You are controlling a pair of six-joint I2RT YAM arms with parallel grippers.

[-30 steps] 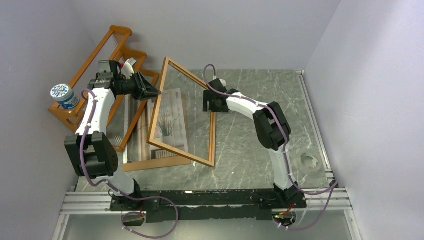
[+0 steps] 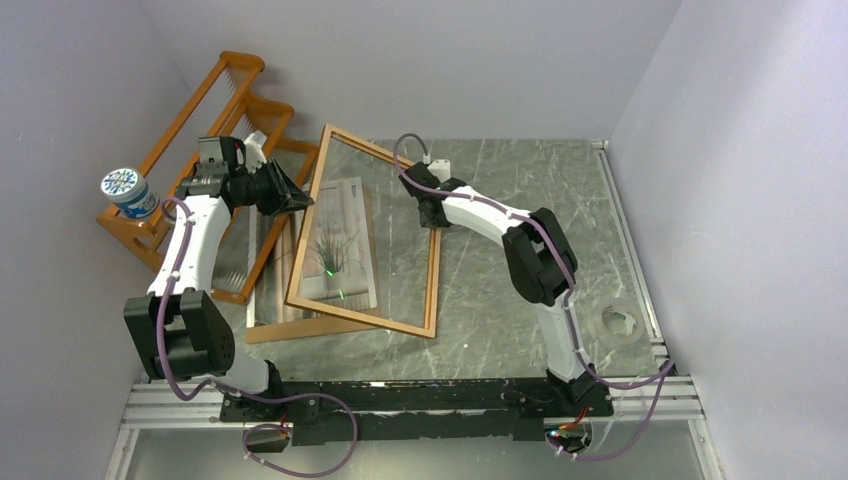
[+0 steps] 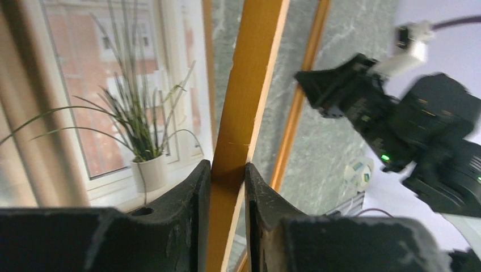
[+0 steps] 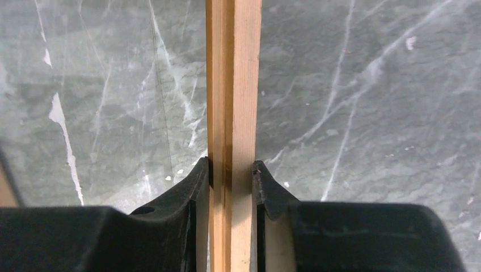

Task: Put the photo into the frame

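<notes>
A thin wooden frame (image 2: 364, 321) is held tilted above the table, with no panel visible inside it. My left gripper is shut on its left bar, the wood clamped between both fingers. On the right bar (image 4: 244, 102), my right gripper has one finger against each side, shut on the wood. The photo (image 2: 350, 225) of a potted plant in a window lies at the left of the table, on a brown board (image 2: 300, 329). Part of it shows through the frame's opening; the left bar crosses over it in the top view.
An orange-brown wooden rack (image 2: 190, 125) stands at the left, partly over the photo's left side, with a blue-and-white tub (image 2: 126, 192) on it. A roll of clear tape (image 2: 618, 322) lies at the right. The table's right half is otherwise clear.
My right gripper has closed from wider open onto the right bar. The frame's left side has come lower and toward the left with my left gripper; its right bar shifted slightly right.
</notes>
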